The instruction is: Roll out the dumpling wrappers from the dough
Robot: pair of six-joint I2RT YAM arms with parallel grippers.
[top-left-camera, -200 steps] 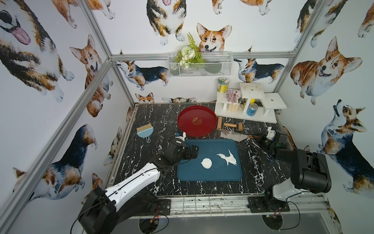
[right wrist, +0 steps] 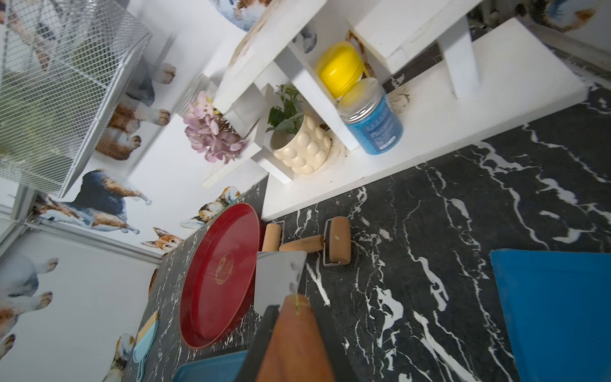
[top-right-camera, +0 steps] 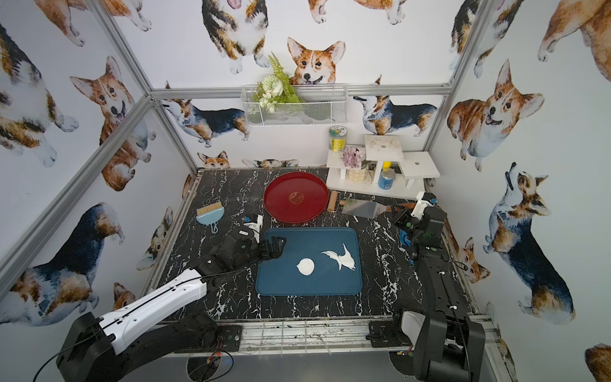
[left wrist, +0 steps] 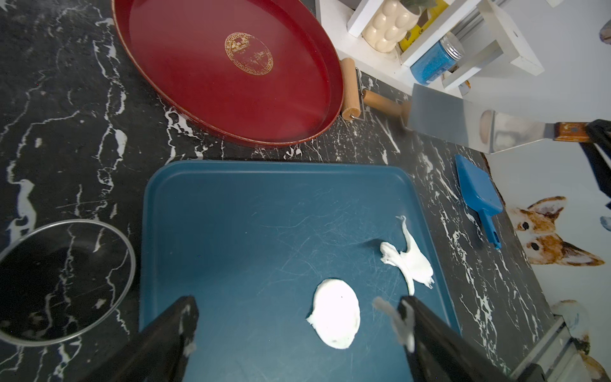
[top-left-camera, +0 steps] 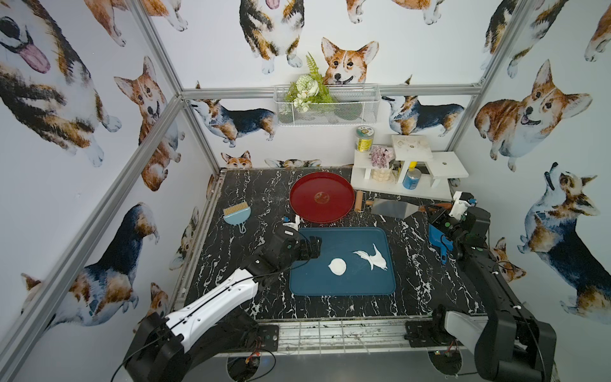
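Note:
A flat round piece of white dough (top-left-camera: 337, 266) lies on the blue tray (top-left-camera: 343, 287). To its right on the same tray is an irregular, stretched white piece (top-left-camera: 371, 257). Over the tray's left part, my left gripper stands open, apart from the dough. My right gripper is shut on the wooden handle of a metal scraper (right wrist: 278, 275), raised at the right side, blade pointing left. Behind the blade lies a wooden roller (right wrist: 339, 240), partly hidden in the top left view.
A red round tray (top-left-camera: 322, 197) sits behind the blue one. White shelves (top-left-camera: 407, 184) with jars stand at the back right. A blue dustpan (left wrist: 476, 184) lies at the right, a brush (top-left-camera: 236, 214) at the left. A thin round rim (left wrist: 130, 254) shows left of the tray.
My right arm has swung back and to the right with the scraper, whose blade has risen across the roller. My left gripper has shifted slightly left; the dough has stayed put.

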